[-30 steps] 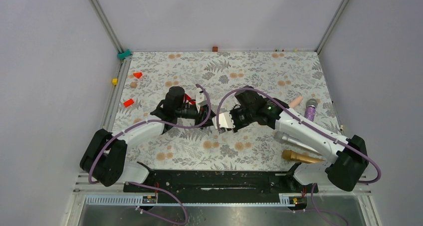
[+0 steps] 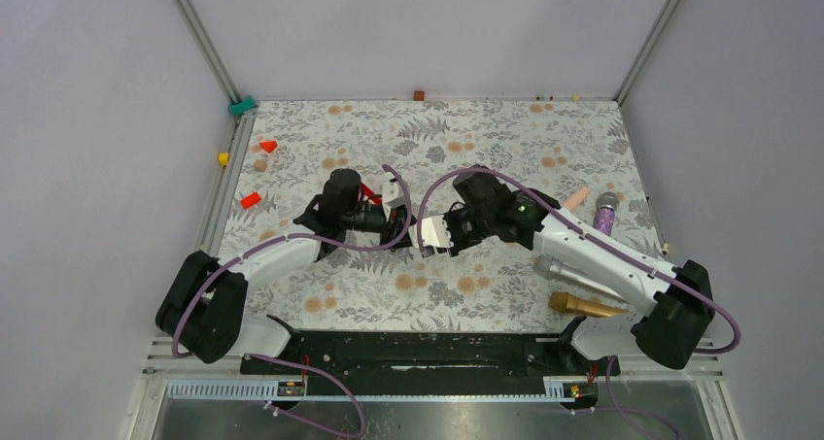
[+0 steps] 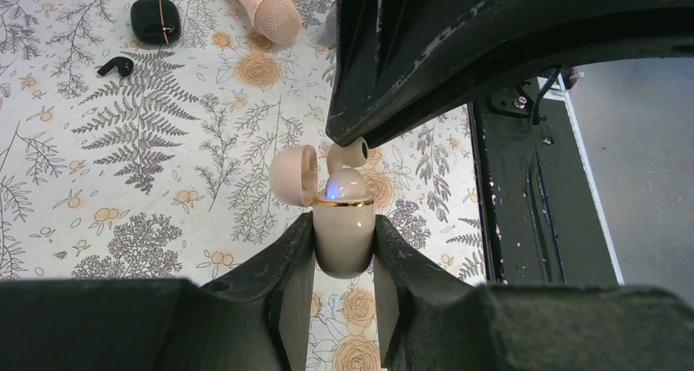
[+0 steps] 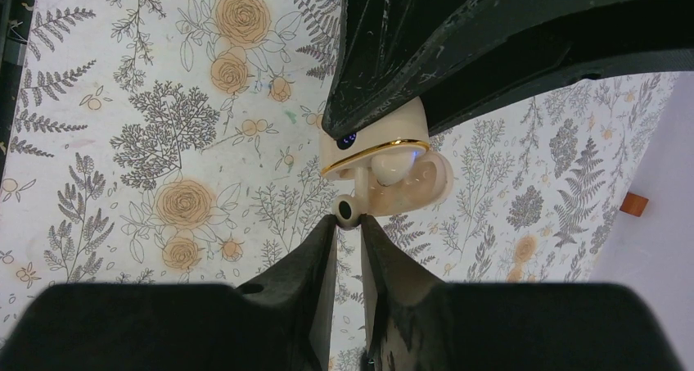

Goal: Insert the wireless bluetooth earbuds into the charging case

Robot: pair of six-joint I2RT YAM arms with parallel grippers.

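Observation:
The cream charging case (image 3: 344, 238), gold-rimmed with its lid (image 3: 290, 174) open, is held by my left gripper. One white earbud (image 4: 391, 165) sits inside, beside a blue light. My right gripper is shut on a second earbud by its head end, directly at the case's opening; in the left wrist view that earbud is partly behind the case and my right gripper's finger. Whether it touches the case I cannot tell. In the top view both grippers meet over the middle of the mat, hiding the case.
A black case (image 3: 154, 20) and black earbud (image 3: 116, 66) lie on the mat. Microphones (image 2: 583, 306) line the right side, red blocks (image 2: 251, 199) the left. The mat's front middle is clear, bordered by a dark rail (image 2: 428, 348).
My right arm has shifted very slightly toward the left in the top view. My left arm looks unchanged.

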